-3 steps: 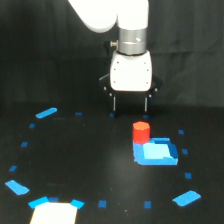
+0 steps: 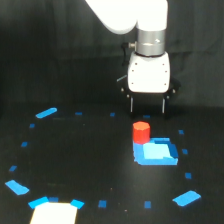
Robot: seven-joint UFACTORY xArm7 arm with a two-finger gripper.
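My gripper [image 2: 148,105] hangs from the white arm in the upper right part of the camera view. Its thin dark fingers stand well apart, with nothing visible between them. Lower in the picture, a red block [image 2: 141,132] with a six-sided outline appears at the back left corner of a blue tray-like piece [image 2: 169,160]. A pale blue slab [image 2: 157,151] fills most of that piece. The gripper is apart from the red block. Whether the block rests on the tray or stands behind it, I cannot tell.
Flat blue strips lie at the far left [image 2: 46,113], near left [image 2: 17,187] and near right [image 2: 186,198]. A pale object [image 2: 54,213] at the bottom edge is cut off, with blue pieces beside it. Small blue squares dot the dark surface, whose middle is otherwise clear.
The gripper has shifted to the right in the picture, its fingers still apart. The red block and blue pieces have not moved.
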